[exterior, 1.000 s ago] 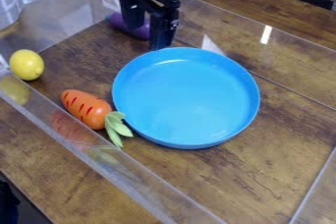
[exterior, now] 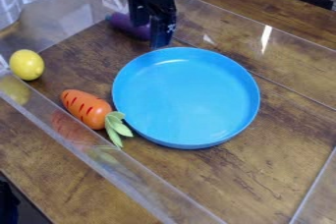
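Note:
My dark gripper [exterior: 155, 27] hangs at the top centre, open, over a purple toy vegetable [exterior: 124, 25], which it partly hides. Below it lies a round blue plate [exterior: 186, 98], empty. An orange toy carrot [exterior: 86, 108] with pale green leaves lies at the plate's lower left. A yellow lemon [exterior: 27, 65] lies at the far left.
The wooden floor [exterior: 262, 179] is clear to the right of and below the plate. Transparent walls [exterior: 73, 159] run round the work area, one close beside the carrot and lemon.
My gripper has shifted slightly, showing a little more of the purple toy. The plate, carrot and lemon have not moved.

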